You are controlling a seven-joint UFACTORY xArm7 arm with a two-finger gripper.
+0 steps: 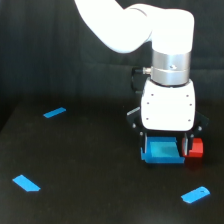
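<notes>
My gripper [165, 145] points down over a blue box-like object [162, 157], in the right half of the camera view. The white hand sits above that blue object, leaving its open top in view. Just to its right is a small red block [196, 148], partly covered at its left by a dark part of the gripper. The fingers are dark against a dark background, so how far apart they stand is unclear. Whether they touch the blue object or the red block does not show.
Flat blue strips lie on the black table: one at the back left [55, 112], one at the front left [26, 183] and one at the front right [195, 195]. The middle and left of the table are otherwise clear.
</notes>
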